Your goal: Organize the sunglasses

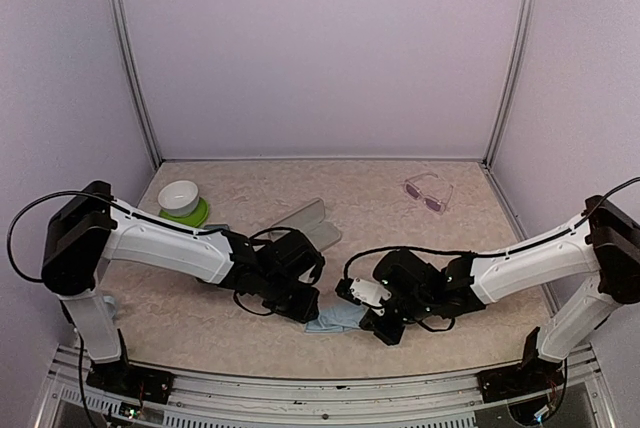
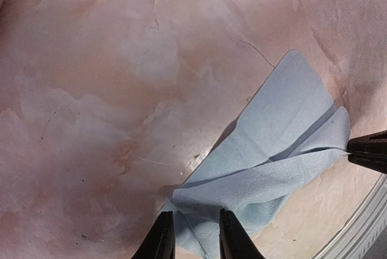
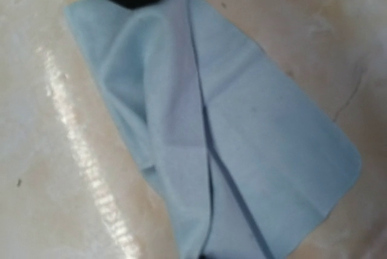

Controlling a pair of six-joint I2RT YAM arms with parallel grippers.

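Note:
The pale blue cloth (image 1: 333, 319) lies folded over itself on the table's front part, between both arms. At its left end my left gripper stands open over the cloth (image 2: 284, 111), both fingertips in front of a folded layer. My right gripper is shut on a raised fold at the cloth's other end; only its tip shows at the bottom of the right wrist view. Pink-lensed sunglasses (image 1: 430, 192) lie unfolded at the back right. A grey open case (image 1: 316, 228) rests mid-table behind the left gripper.
A white bowl (image 1: 179, 195) and a green plate (image 1: 196, 215) stand at the back left. Part of another blue item (image 1: 109, 304) shows at the left edge, behind the left arm. The back middle of the table is clear.

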